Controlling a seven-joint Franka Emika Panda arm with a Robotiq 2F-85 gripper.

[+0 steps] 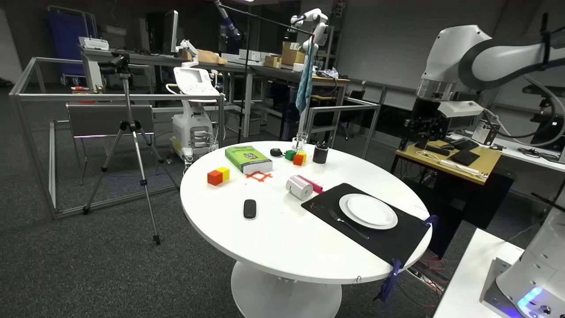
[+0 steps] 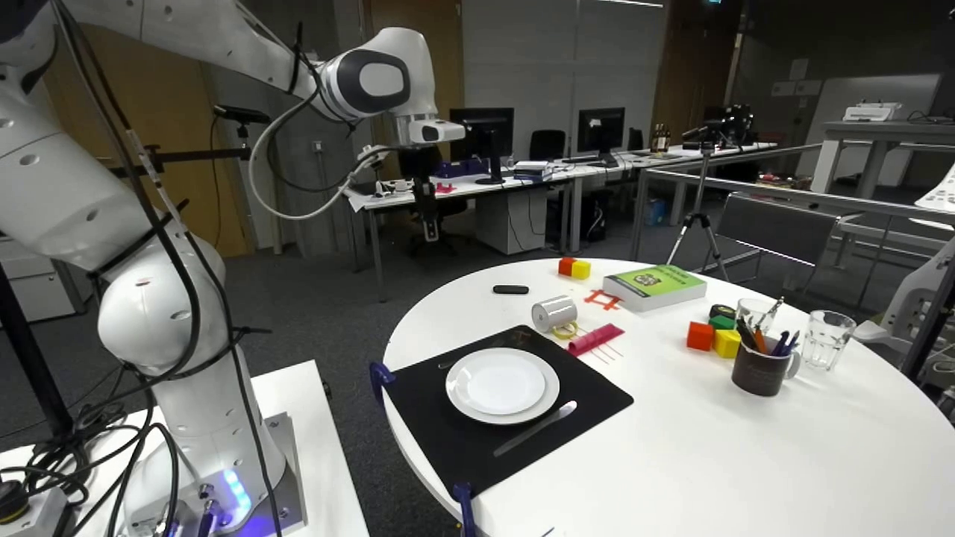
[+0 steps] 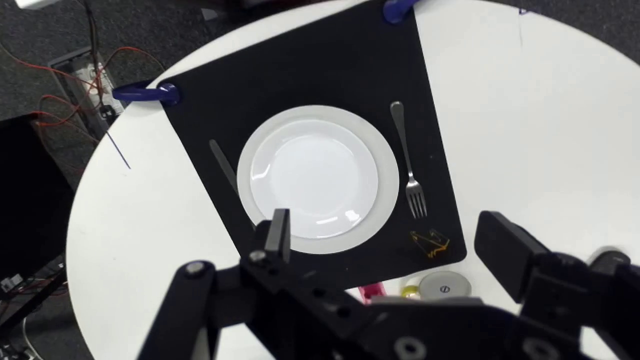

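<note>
My gripper is open, its two fingers wide apart and nothing between them. In exterior view 2 the gripper hangs well above the floor side of the table, clear of everything. Below it in the wrist view a smaller white plate rests on a larger plate, on a black placemat. A fork lies on one side of the plates and a knife on the other, partly hidden by them. Beyond the mat lie a white cylinder on its side and a pink roll.
Blue clamps grip the mat at the table edge. A green book, coloured cubes, a black device, a dark mug with pens and glasses stand around the table. Its front left is mostly bare.
</note>
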